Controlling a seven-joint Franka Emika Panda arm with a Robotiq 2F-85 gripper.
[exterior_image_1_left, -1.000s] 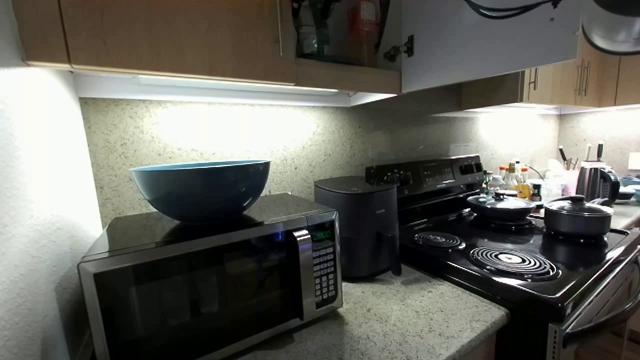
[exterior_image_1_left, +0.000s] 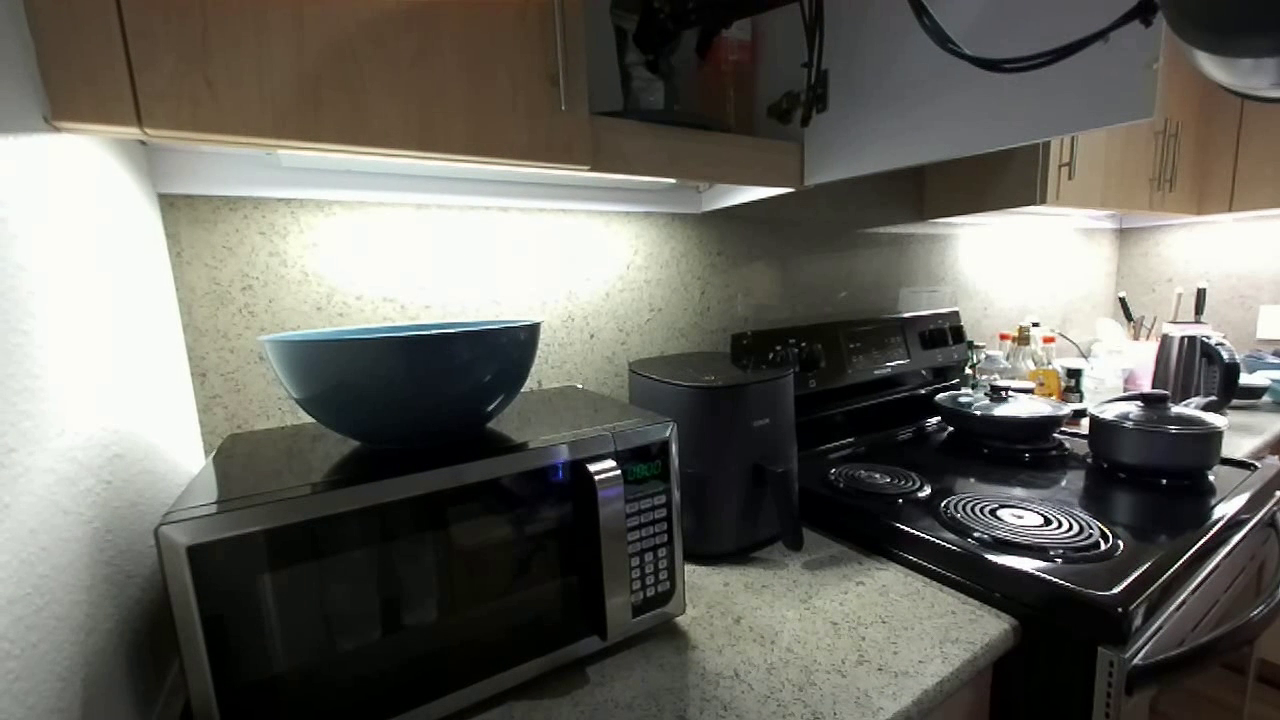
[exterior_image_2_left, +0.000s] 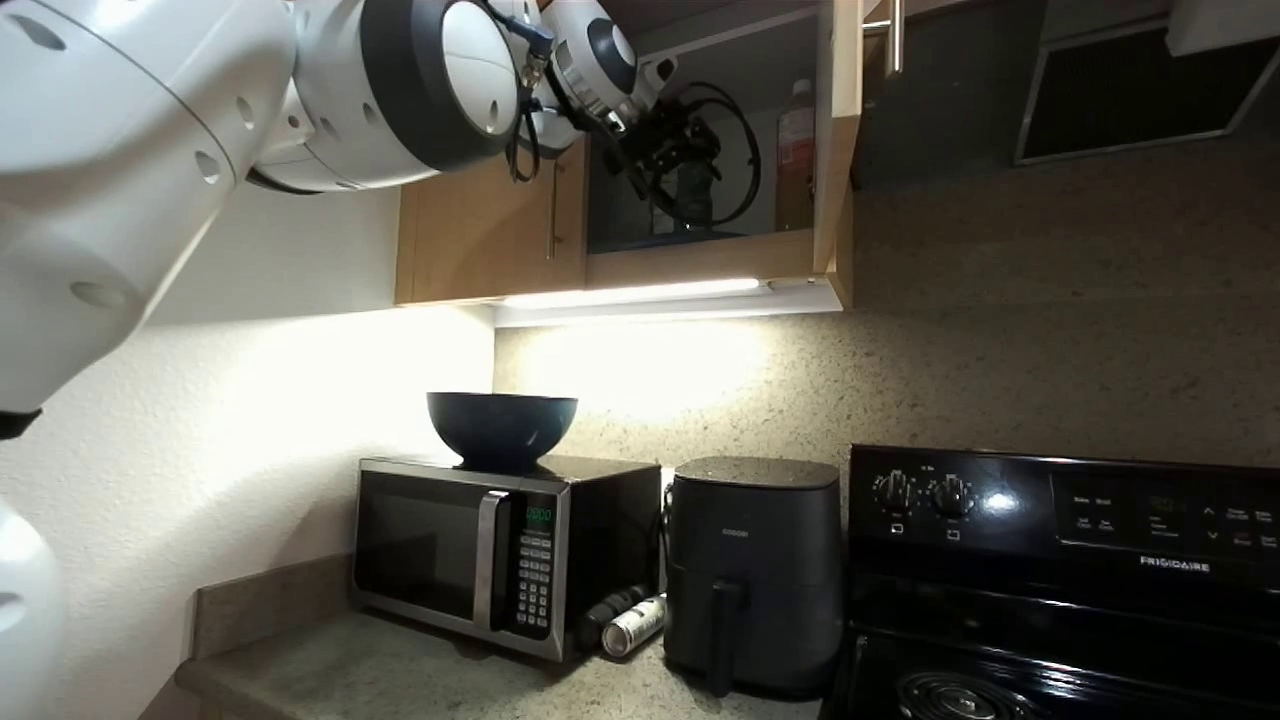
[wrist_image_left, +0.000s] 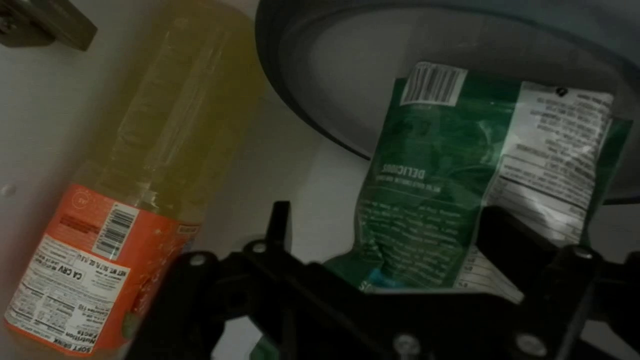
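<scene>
In the wrist view a green and white packaged bag (wrist_image_left: 432, 174) with a barcode stands in the open upper cabinet (exterior_image_2_left: 768, 72). My gripper is open in front of it. The right finger (wrist_image_left: 510, 234) overlaps the bag's white label panel, while the left finger (wrist_image_left: 279, 225) shows just outside its lower left side. Whether either finger touches the bag cannot be told. In exterior view 2 the dark gripper (exterior_image_2_left: 681, 150) reaches into the cabinet opening, and its fingertips are hard to make out there.
A yellow drink bottle with an orange label (wrist_image_left: 90, 258) stands beside the bag. Under the bag is a large grey round dish (wrist_image_left: 336, 66). The cabinet door (exterior_image_2_left: 843, 132) hangs open at the right. Below are a microwave (exterior_image_2_left: 462, 552), a blue bowl (exterior_image_2_left: 501, 426) and an air fryer (exterior_image_2_left: 756, 564).
The gripper and its cables have come into the cabinet opening in exterior view 1, covering much of what showed inside. The bowl, microwave and stove have stayed put.
</scene>
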